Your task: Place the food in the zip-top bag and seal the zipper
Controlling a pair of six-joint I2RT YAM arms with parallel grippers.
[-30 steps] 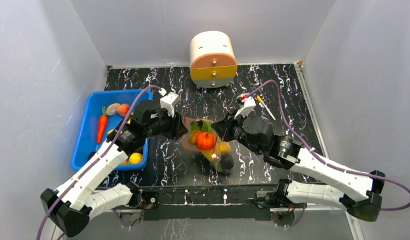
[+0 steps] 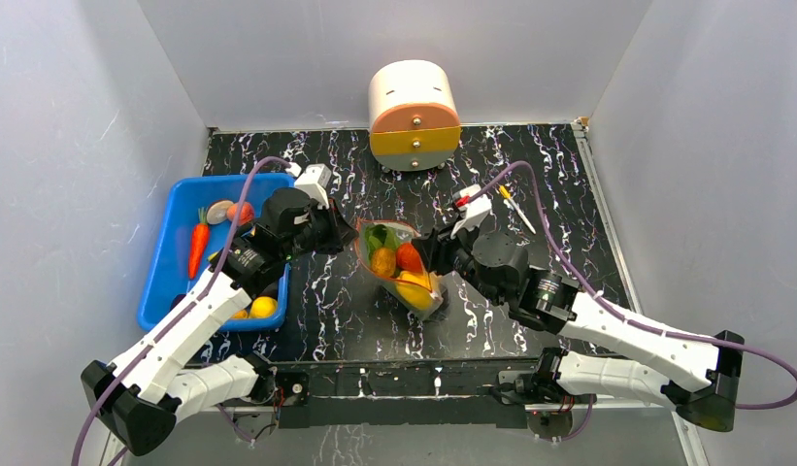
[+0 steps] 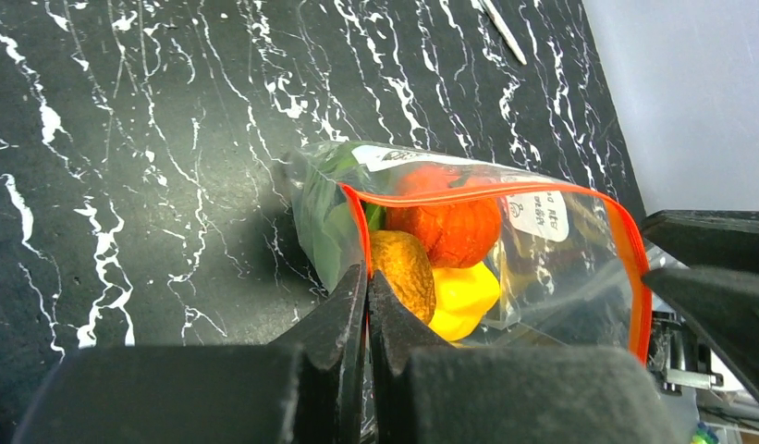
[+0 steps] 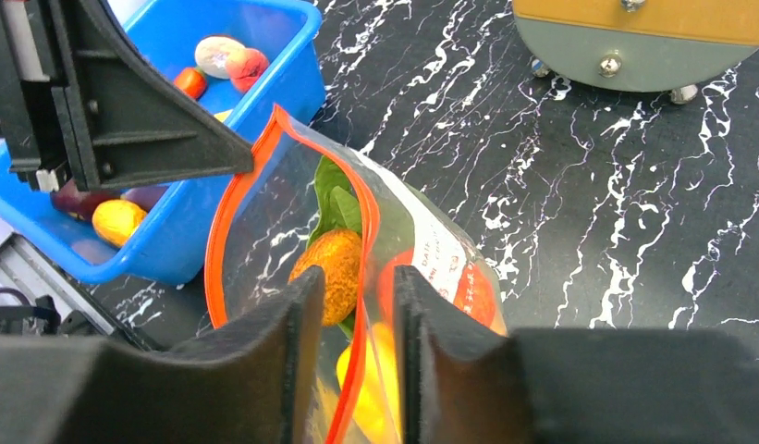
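Note:
The clear zip top bag (image 2: 398, 225) stands between the arms, its orange-edged mouth spread open. Inside are green leaves (image 4: 339, 205), an orange-brown food piece (image 3: 399, 268), an orange pumpkin (image 3: 446, 225) and a yellow piece (image 3: 463, 300). My left gripper is shut on the bag's orange rim at the left side of the mouth. At the opposite side my right gripper is part open, its fingers (image 4: 299, 310) apart with the orange rim passing through the gap in view. Whether they touch the rim cannot be told.
At the left a blue bin (image 2: 153, 271) holds a carrot (image 2: 198, 245), lemons (image 2: 263, 307) and other food. A small drawer cabinet (image 2: 415, 115) stands at the back. A yellow-handled tool (image 2: 515, 208) lies at the back right. Countertop behind the bag is clear.
The left gripper has closed and drawn slightly up and left, pulling the rim. The right gripper has opened and shifted a little left. The bag tilted, and the food inside moved.

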